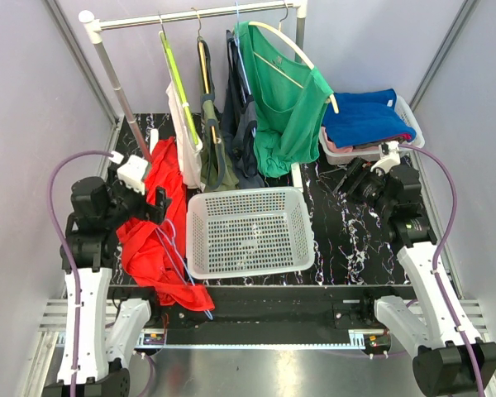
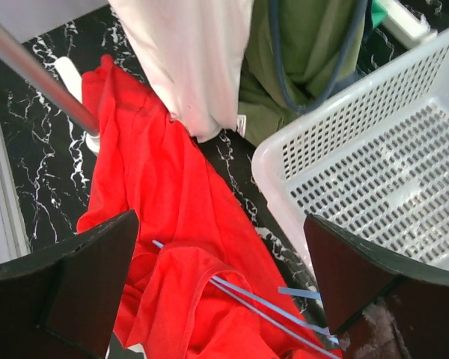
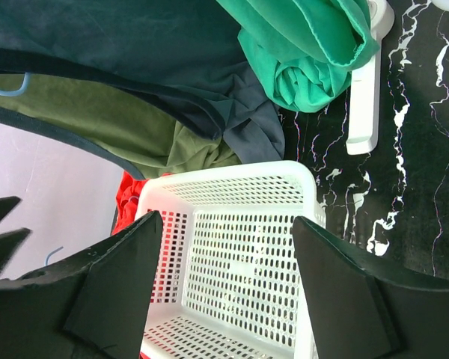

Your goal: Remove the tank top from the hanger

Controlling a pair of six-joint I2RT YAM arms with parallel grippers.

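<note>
A red tank top [image 1: 153, 240] lies crumpled on the dark marbled surface, left of the white basket. A thin blue hanger [image 1: 178, 256] rests with it; in the left wrist view, a red fold covers part of the hanger [image 2: 266, 303]. My left gripper is open above the cloth, its fingers wide apart and nothing between them. Over on the right side, my right gripper [image 1: 348, 179] hangs over the bare surface. In the right wrist view its fingers [image 3: 127, 262] stand apart, empty, with the basket beyond them.
The empty white basket [image 1: 250, 270] sits in the middle. Behind it a rack [image 1: 194, 14] carries several hung garments, among them a green top [image 1: 285, 99]. A second basket with folded blue cloth [image 1: 368, 117] stands at the back right. Front right surface is clear.
</note>
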